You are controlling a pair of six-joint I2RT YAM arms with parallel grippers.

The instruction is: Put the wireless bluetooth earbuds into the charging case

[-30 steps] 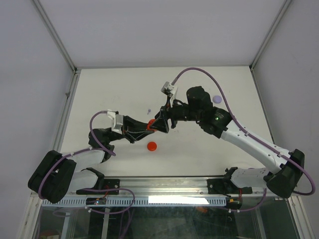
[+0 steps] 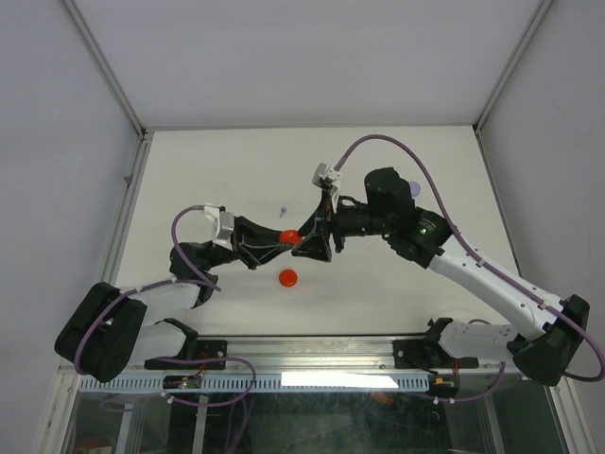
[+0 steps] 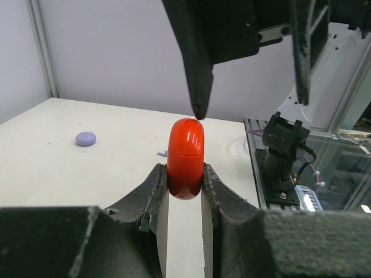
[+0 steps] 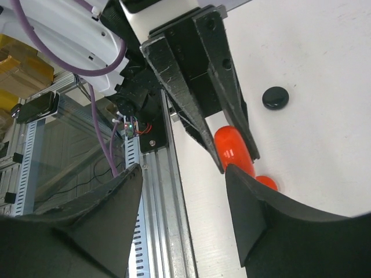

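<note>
My left gripper holds a glossy red capsule-shaped object (image 3: 185, 150) upright at its fingertips, above the white table. My right gripper (image 2: 317, 236) is part open just beside and above it. In the left wrist view its dark fingers stand apart over the red object's top; in the right wrist view the red object (image 4: 233, 147) sits between the left gripper's fingertips, beyond the right gripper's open fingers. A red disc (image 2: 287, 277) lies on the table below.
A small purple disc (image 2: 414, 189) lies at the right of the white table, and a small lilac piece (image 2: 283, 210) near the middle. A black oval (image 4: 275, 98) shows in the right wrist view. The rear of the table is clear.
My right gripper has shifted slightly right and toward the front, away from the red object. The left gripper has barely moved.
</note>
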